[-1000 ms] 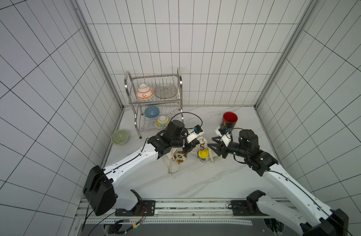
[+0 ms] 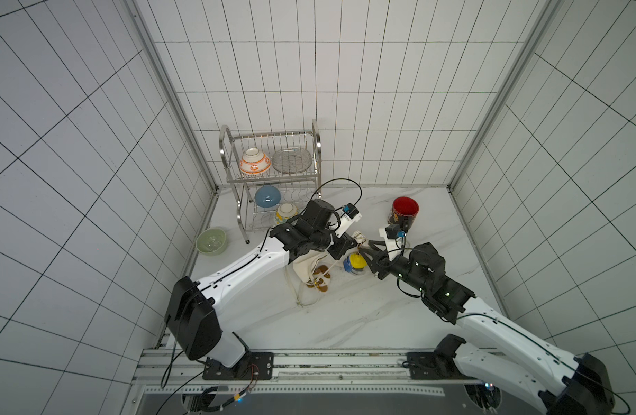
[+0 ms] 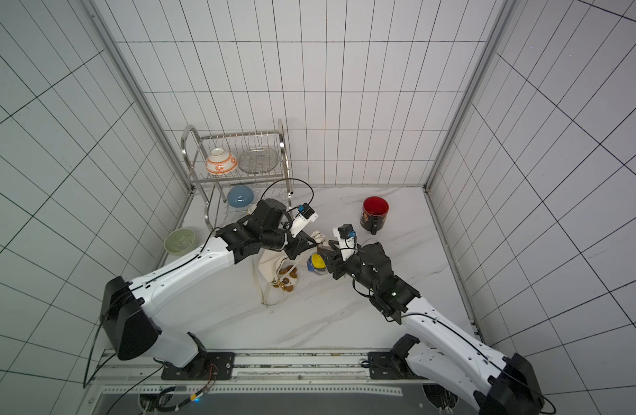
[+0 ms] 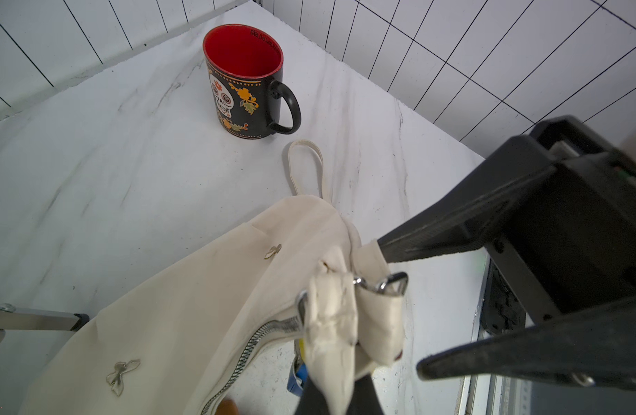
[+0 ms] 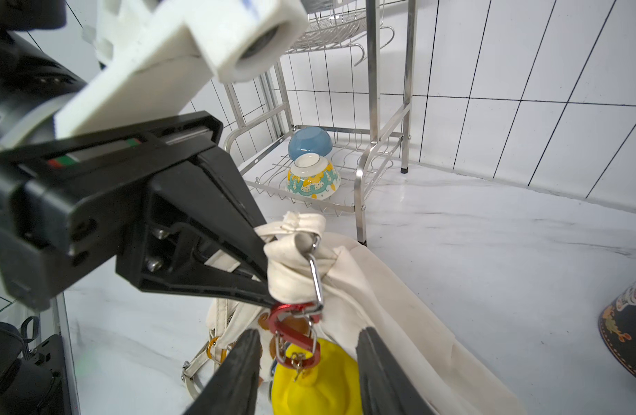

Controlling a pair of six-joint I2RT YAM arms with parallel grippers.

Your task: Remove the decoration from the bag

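Note:
The cream bag point(image 4: 186, 297) is partly lifted, and my left gripper point(image 2: 352, 242) is shut on a strap loop point(image 5: 290, 266) near its zipper. A metal ring and red clasp point(image 5: 296, 332) hang from that loop. Below the clasp is the decoration point(image 5: 314, 384), bright yellow, with a blue part point(image 3: 311, 265) showing from above. My right gripper stands open, its fingers point(image 5: 380, 373) on either side of the yellow decoration in the right wrist view. In the left wrist view those fingers point(image 4: 463, 200) are spread to the right of the strap. Whether they touch the decoration is unclear.
A dark mug with red inside point(image 4: 245, 83) stands behind the bag. To the back left is a metal dish rack point(image 2: 273, 176) with bowls, and a green bowl point(image 2: 211, 241) sits at the left edge. The front counter point(image 2: 373, 318) is clear.
My left gripper has moved up and slightly back with the bag's strap. The right gripper has come in leftward and now partly covers the yellow decoration.

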